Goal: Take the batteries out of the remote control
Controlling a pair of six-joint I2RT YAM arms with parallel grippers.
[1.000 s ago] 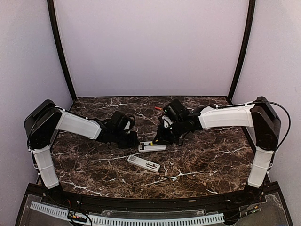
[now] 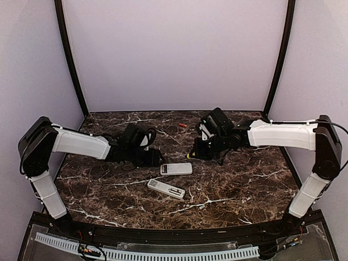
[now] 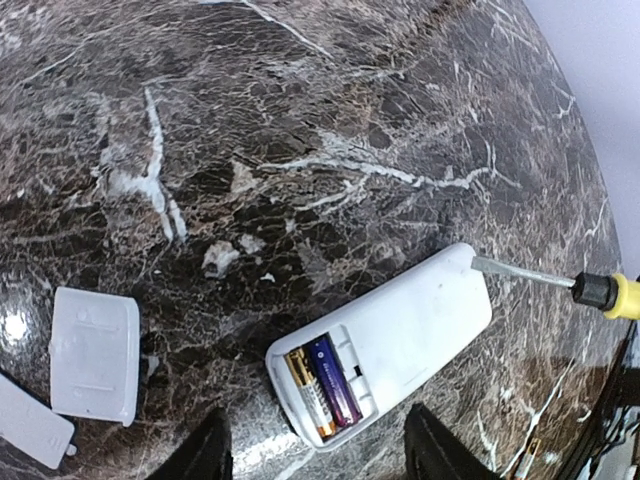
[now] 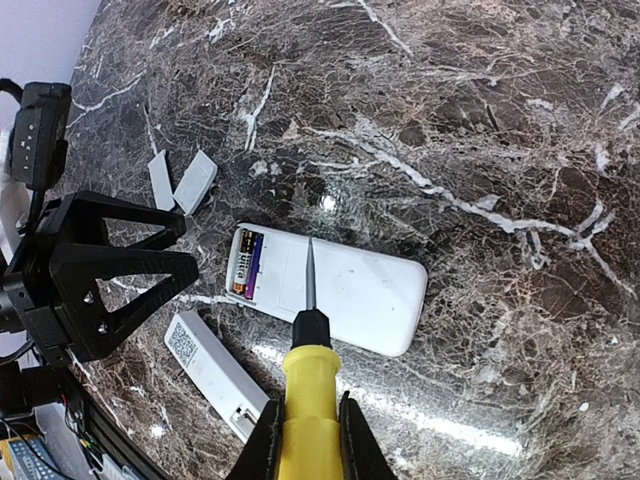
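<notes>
A white remote control (image 3: pixel 420 310) lies on the marble table with its battery compartment uncovered; two batteries (image 3: pixel 323 388) sit side by side in it. Near that end is my left gripper (image 2: pixel 160 157), its fingers apart and nothing between them; in the left wrist view its fingertips flank the compartment end. My right gripper is shut on the yellow handle of a screwdriver (image 4: pixel 312 375). In the right wrist view the screwdriver's tip appears over the remote's back, away from the batteries; whether it touches cannot be told.
A second white remote (image 2: pixel 166 188) lies just in front. Two white covers (image 4: pixel 196 182) rest beyond the compartment end. A small red item (image 2: pixel 182 125) is at the back. The table's right side is clear.
My right gripper has drawn the screwdriver back to the right, away from the remote's compartment end. The left arm has shifted slightly. Both remotes stay in place.
</notes>
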